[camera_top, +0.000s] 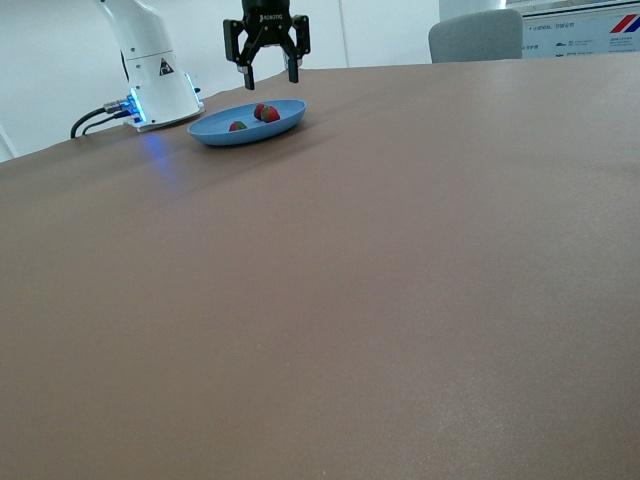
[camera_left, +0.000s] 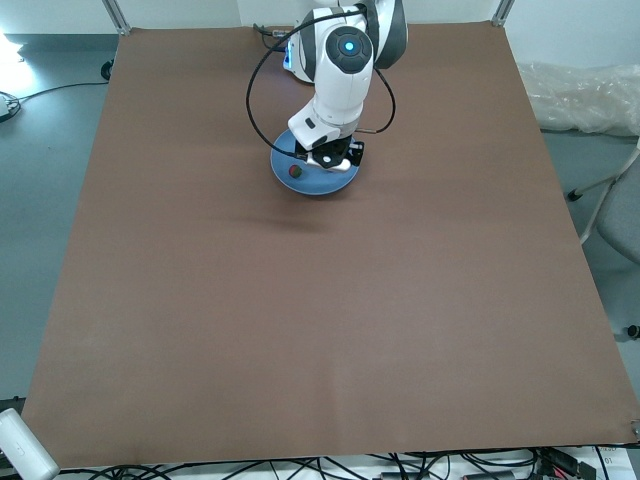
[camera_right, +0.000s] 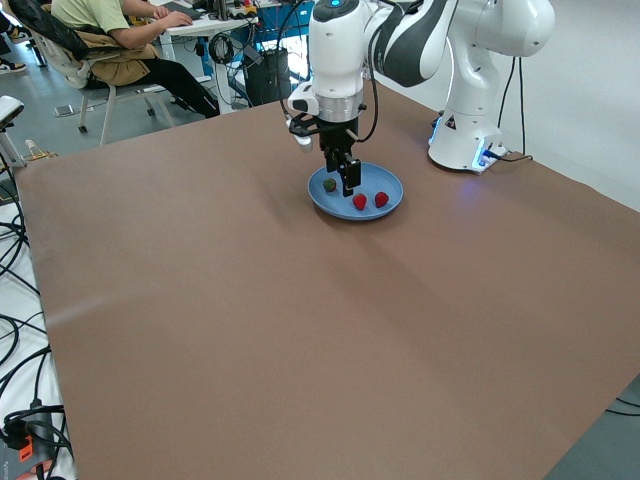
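A blue plate (camera_left: 310, 183) (camera_top: 215, 130) (camera_right: 332, 205) sits on the brown table near the arm base. On it are several strawberries: one (camera_left: 295, 171) at left in the left view, two red ones (camera_right: 359, 201) (camera_right: 381, 199) and a greenish one (camera_right: 329, 185) in the right view. My black gripper (camera_top: 269, 74) hangs above the plate with its two fingers apart and nothing visible between them. In the left view the wrist hides much of the plate.
The brown table (camera_left: 330, 320) is otherwise clear. The arm's base (camera_right: 459, 144) stands at the far edge with cables beside it. Chairs and a seated person are beyond the table.
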